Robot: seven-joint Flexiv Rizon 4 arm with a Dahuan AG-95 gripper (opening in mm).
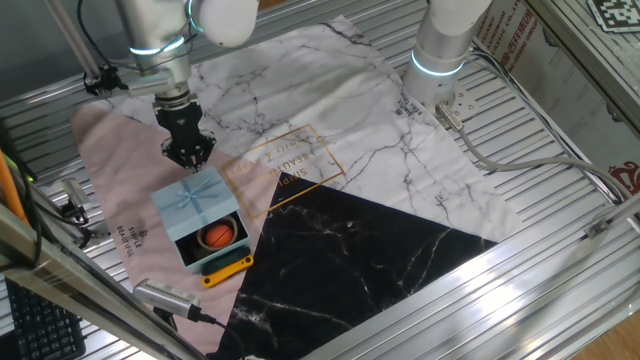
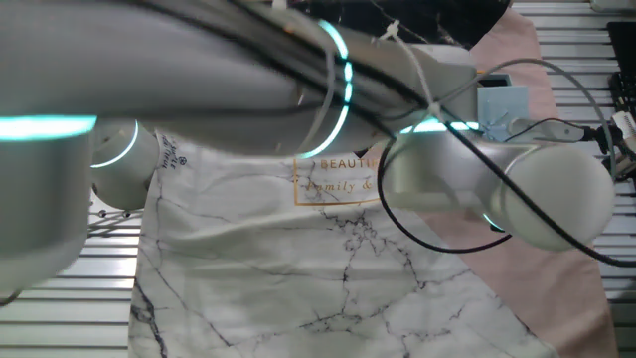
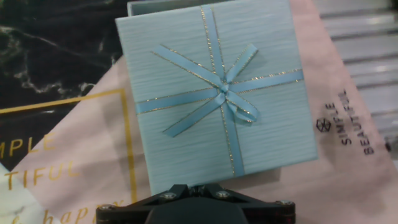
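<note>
A light blue gift box sits on the pink part of the cloth. Its lid, tied with a blue ribbon bow, lies shifted toward the arm, so one end of the box is uncovered. Inside that end an orange ball shows, with a tan ring-like rim around it. My gripper points down at the lid's edge on the arm side. In the wrist view the gripper has its fingertips together at the lid's near edge, with nothing visible between them. Whether they touch the lid is unclear.
A yellow and black tool lies against the open end of the box. A grey device with a cable stands nearby. The black marble part of the cloth and the white part are clear. My own arm's base stands at the back.
</note>
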